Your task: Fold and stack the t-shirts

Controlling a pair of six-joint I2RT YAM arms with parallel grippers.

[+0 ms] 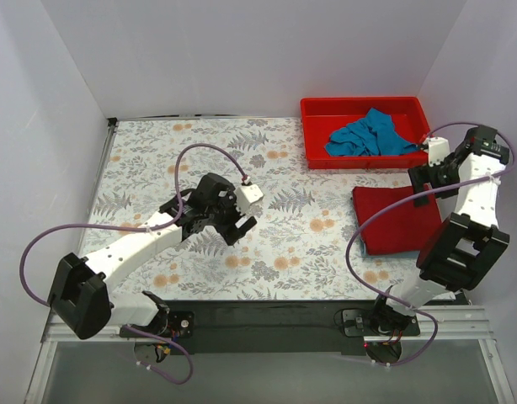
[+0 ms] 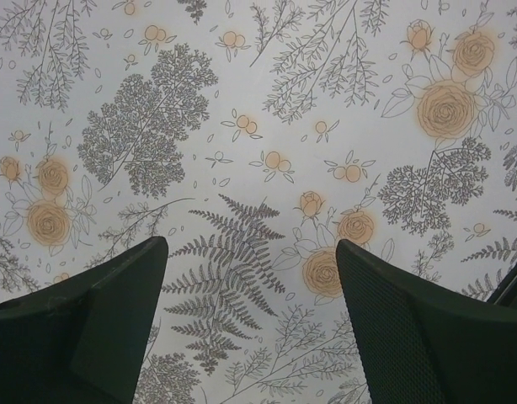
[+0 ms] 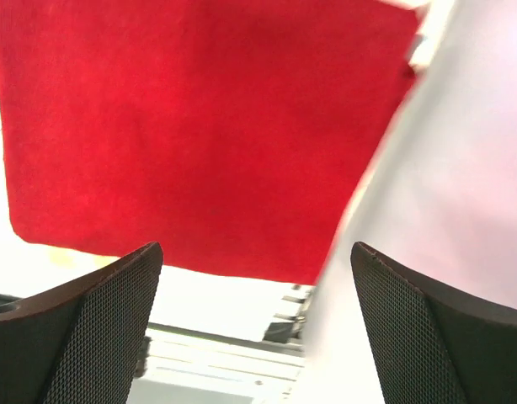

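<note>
A folded red t-shirt lies nearly flat at the right end of the table, a sliver of light blue cloth showing under its left edge. In the right wrist view the red cloth spreads out beyond the fingers. My right gripper is open above it, with its fingers wide apart and no cloth held between them. Over the patterned middle-left of the table, my left gripper stands open and empty. In the red bin at the back lie blue crumpled shirts.
The floral tabletop is bare across the left and middle. A side wall rises close to the red shirt's right edge, and the dark front rail borders the table. Purple cables loop from both arms.
</note>
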